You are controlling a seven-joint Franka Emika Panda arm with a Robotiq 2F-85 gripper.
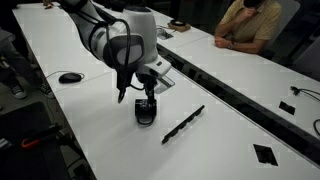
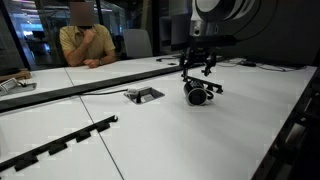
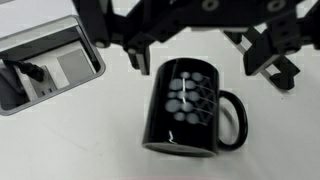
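Observation:
A black mug (image 3: pixel 183 107) with a pale dotted pattern lies on its side on the white table, its handle toward the right in the wrist view. In exterior view 2 one round end of the mug (image 2: pixel 196 94) faces the camera. My gripper is open above it, with the fingers spread wider than the mug body and nothing held. From exterior view 1, the gripper (image 1: pixel 143 90) stands just over and behind the mug (image 1: pixel 146 112). Whether a fingertip touches the mug, I cannot tell.
Close behind the mug is a shallow metal tray (image 2: pixel 145 95) with something dark in it. A long black bar (image 1: pixel 182 122) lies to the right in exterior view 1, and a flat black square (image 1: pixel 265 155) farther along. The table's near area has a long black toothed bar on it in exterior view 2. Someone sits beyond the far table.

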